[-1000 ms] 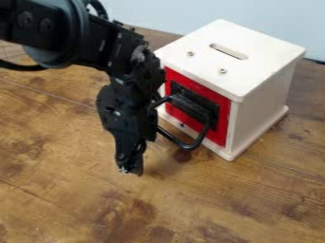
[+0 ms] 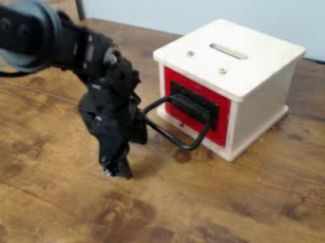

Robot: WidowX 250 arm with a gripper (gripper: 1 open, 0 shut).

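Note:
The black arm reaches down from the upper left, and its gripper (image 2: 114,169) hangs low over the wooden table, left of a white box (image 2: 260,85). The box has a red front panel (image 2: 225,125) with a black fitting and a black looped handle (image 2: 188,143) sticking out toward the arm. The gripper's fingertips are small and dark here, so their state is unclear.
The wooden table (image 2: 152,209) is clear in front and to the left. A pale wall stands behind. The box's top has a slot and screws.
The arm and gripper have shifted left, away from the box and its handle, with the gripper tip ending slightly lower in view. The box looks unmoved.

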